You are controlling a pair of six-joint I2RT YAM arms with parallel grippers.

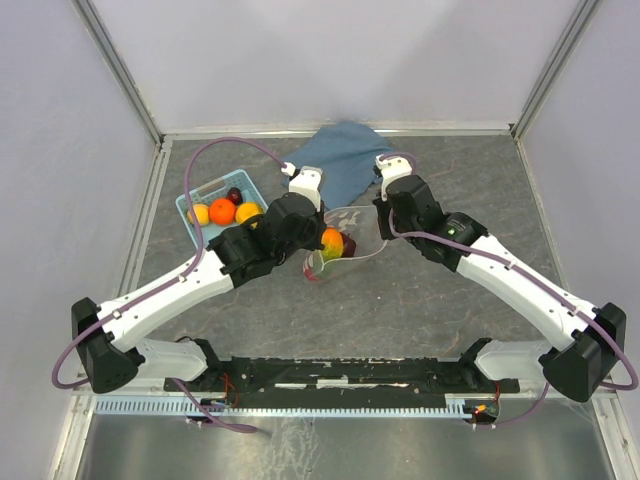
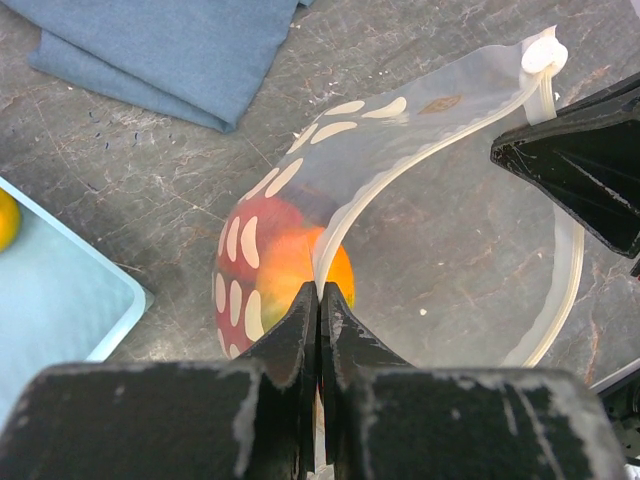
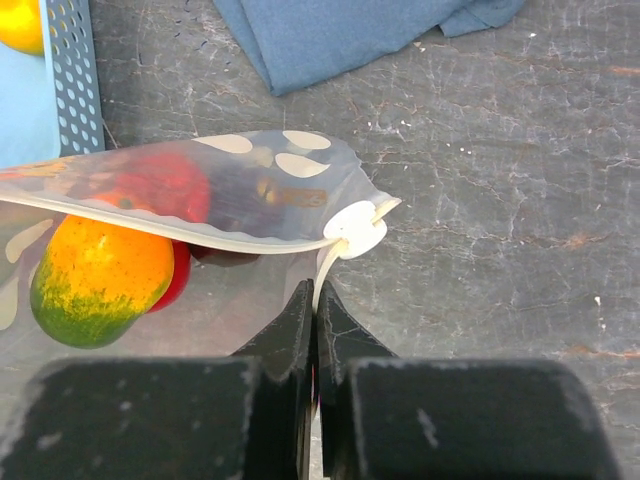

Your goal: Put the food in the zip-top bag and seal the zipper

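Note:
The clear zip top bag [image 1: 362,222] hangs between my grippers, its mouth spread wide. My left gripper is shut on one stretch of the rim. In the right wrist view, the rim runs between the closed fingers of my right gripper, just beside the white zipper slider [image 3: 355,229]. Inside the bag lie an orange-and-green mango [image 3: 102,278] and a red fruit [image 3: 178,275] partly behind it. A darker piece shows beside them in the right wrist view; most of it is hidden.
A light blue basket [image 1: 192,235] at the left holds several fruits. Behind the bag lies a folded blue cloth [image 1: 340,160]. The grey tabletop [image 1: 470,180] is bare on the right and in front.

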